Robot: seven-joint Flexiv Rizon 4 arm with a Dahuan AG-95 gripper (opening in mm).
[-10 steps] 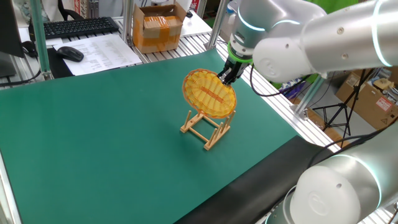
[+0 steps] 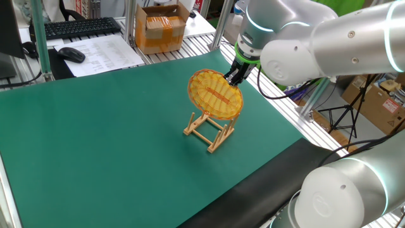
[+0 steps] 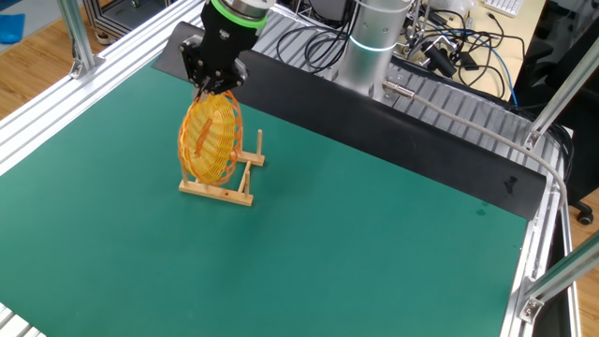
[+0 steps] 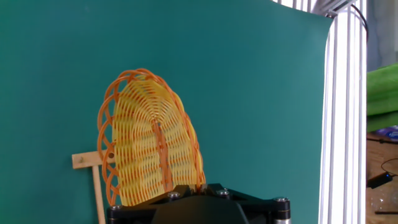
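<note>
An oval yellow wicker basket (image 2: 216, 94) with an orange looped rim stands on edge at the wooden rack (image 2: 211, 134). My gripper (image 2: 231, 80) is shut on the basket's upper rim. From the other side, the basket (image 3: 208, 139) appears upright between the rack's pegs, its lower edge close to the wooden base (image 3: 216, 194); whether it bears on the wood I cannot tell. In the wrist view the basket (image 4: 155, 140) reaches away from the fingertips, hiding most of the rack, with one wooden bar (image 4: 91, 159) showing at left.
Green mat (image 3: 374, 253) lies clear around the rack. Beyond its far edge in exterior view 1 are a cardboard box (image 2: 161, 31), a mouse (image 2: 71, 54) and a keyboard (image 2: 76, 28). A black strip (image 3: 393, 131) runs along the arm's base.
Over the last second the gripper and basket have shifted slightly to the right in exterior view 1. The rack has stayed in place.
</note>
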